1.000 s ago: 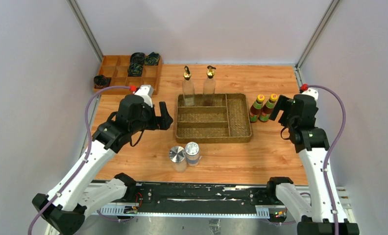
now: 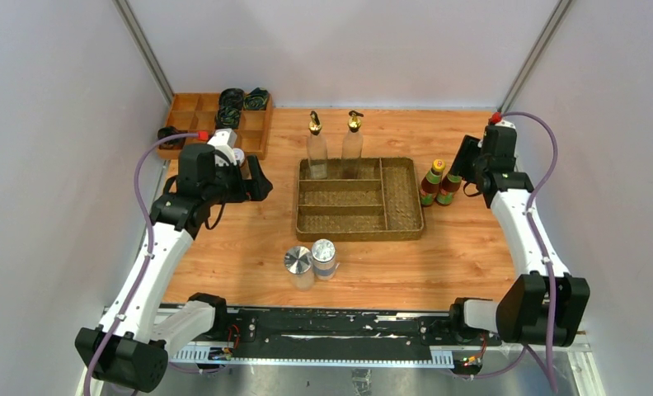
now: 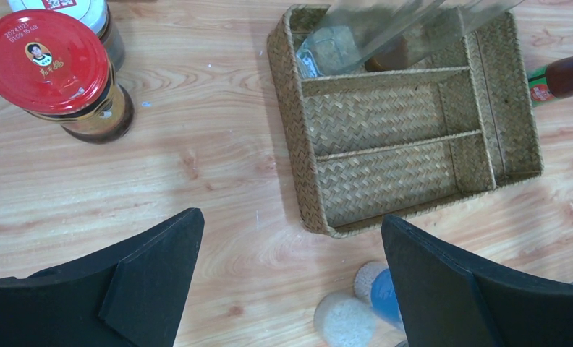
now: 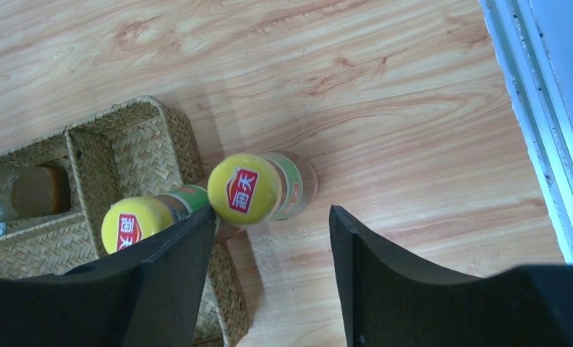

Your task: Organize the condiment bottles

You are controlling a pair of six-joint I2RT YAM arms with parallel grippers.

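Two sauce bottles with yellow caps and green labels stand close together just right of the woven basket [image 2: 360, 235]; they are the left bottle [image 2: 428, 190] and the right bottle [image 2: 447, 191]. From above the right bottle [image 4: 293, 189], my right gripper faces down, its fingers part open and touching nothing I can make out. Two clear bottles with gold pumps [image 2: 317, 153] [image 2: 352, 150] stand in the basket's back left compartment. Well left of the basket, my left gripper hangs open and empty over bare table.
Two shakers, one with a silver lid [image 2: 298, 260] and one beside it [image 2: 324, 260], stand in front of the basket. A red-lidded jar [image 3: 45, 61] is at the left. An orange divided box [image 2: 257, 144] holds dark items at the back left. The front right table is clear.
My right gripper has moved toward the back, in over the right sauce bottle's cap. The left arm swung back and to the left. Bottles and basket have not moved.
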